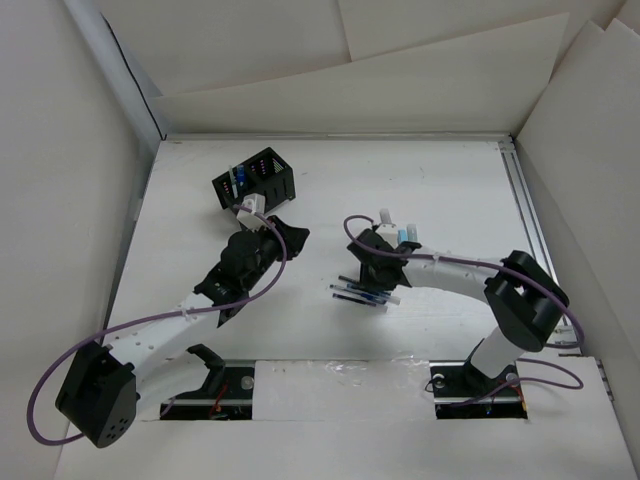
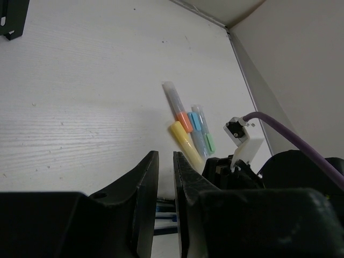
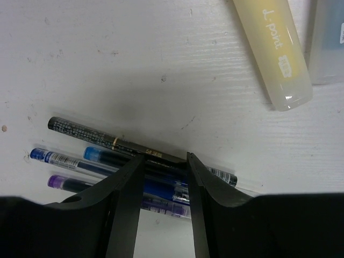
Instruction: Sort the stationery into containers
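Observation:
A black mesh holder (image 1: 270, 180) at the back left holds blue pens. My left gripper (image 1: 295, 238) hovers in front of it, shut; nothing clearly shows between its fingers. My right gripper is over a cluster of pens, fingers part apart around the middle of the group: a black pen (image 3: 80, 130), two blue pens (image 3: 54, 157) and a purple-capped pen (image 3: 70, 183). Whether it holds any is unclear. Beyond lie a yellow tube, a blue-grey item and, in the left wrist view, an orange-ended tube (image 2: 176, 102).
White panels border the table (image 1: 420, 170) at back and sides. The middle back and the front left of the tabletop are clear. The right arm covers much of the right side.

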